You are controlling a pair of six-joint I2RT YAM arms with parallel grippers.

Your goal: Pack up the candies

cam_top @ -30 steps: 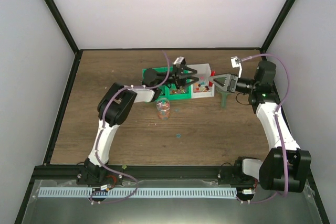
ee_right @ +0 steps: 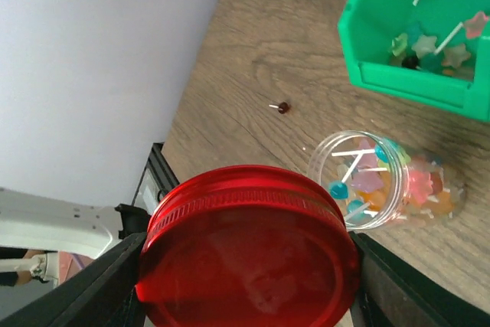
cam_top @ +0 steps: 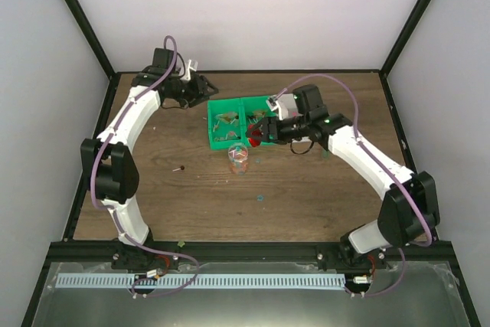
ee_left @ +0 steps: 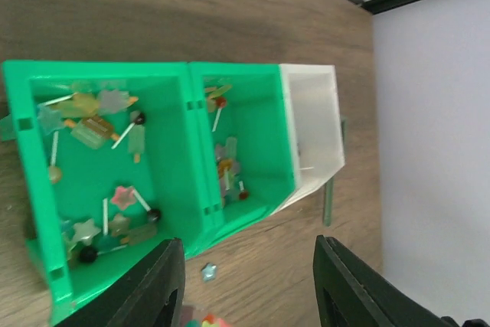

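Note:
A clear jar (ee_right: 409,185) full of candies stands upright near the green bins, its open mouth toward my right gripper in the right wrist view. Between the fingers of my right gripper is the red lid (ee_right: 253,258), which hides much of that view's lower middle. From above, the right gripper (cam_top: 259,134) is over the bins' front edge, beside the jar (cam_top: 238,158). Candies lie in the left green bin (ee_left: 164,189) and the right green bin (ee_left: 264,124). My left gripper is open and empty, up at the back left.
A white bin (ee_left: 318,128) adjoins the green ones on the right. A loose dark lollipop (ee_right: 283,107) and a blue candy (cam_top: 260,197) lie on the table. The front table area is mostly bare.
My left arm has swung from over the bins to the back left. The right gripper has moved left from beside the white bin with the red lid, ending near the jar.

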